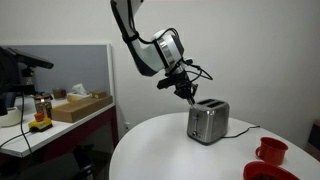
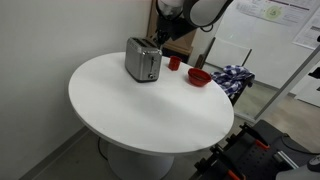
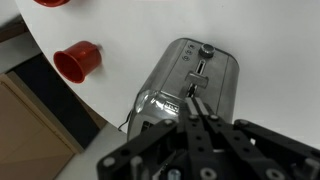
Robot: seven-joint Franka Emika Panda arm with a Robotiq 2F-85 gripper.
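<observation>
A silver toaster [image 1: 208, 123] stands upright on the round white table, its lever side showing in the wrist view, where the toaster's front [image 3: 197, 62] carries a dark knob. My gripper [image 1: 190, 99] points down just above the toaster's near top edge. In the wrist view the gripper lies over the toaster's top, its fingers together and nothing seen between them. Whether the fingertips touch the toaster cannot be told. Behind the toaster, the second exterior view shows only part of the arm.
A red mug [image 1: 271, 151] and a red bowl [image 2: 198, 77] stand on the table to one side of the toaster. The toaster's cord [image 1: 243, 131] trails behind it. Much of the white tabletop [image 2: 135, 110] is bare. A side table holds a cardboard box [image 1: 82, 106].
</observation>
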